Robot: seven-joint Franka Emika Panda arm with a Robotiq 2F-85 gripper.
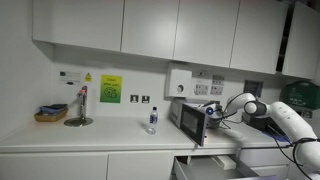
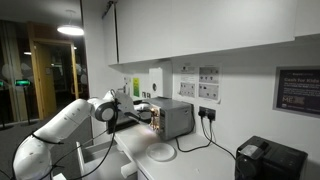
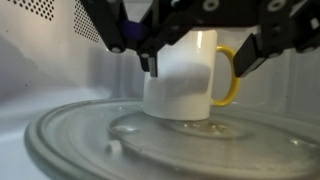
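In the wrist view a white mug [image 3: 182, 85] with a yellow handle [image 3: 233, 80] stands upright on the round glass turntable [image 3: 75, 140] inside the microwave. My gripper is at the mug, its fingers spread apart, one at the mug's left side and the other by the handle. Whether either finger touches the mug I cannot tell. The mug's top is hidden behind the gripper. In exterior view 1 the microwave door [image 1: 193, 124] hangs open towards the front, and the arm [image 1: 270, 107] reaches in from the right.
On the counter [image 1: 100, 136] stand a water bottle [image 1: 152, 121], a tap [image 1: 82, 105] and a basket [image 1: 50, 114]. A white plate [image 2: 161, 152] lies beside the microwave [image 2: 176, 120] in exterior view 2, with a black appliance [image 2: 268, 160] farther right. Below the door a drawer [image 1: 215, 167] is pulled out.
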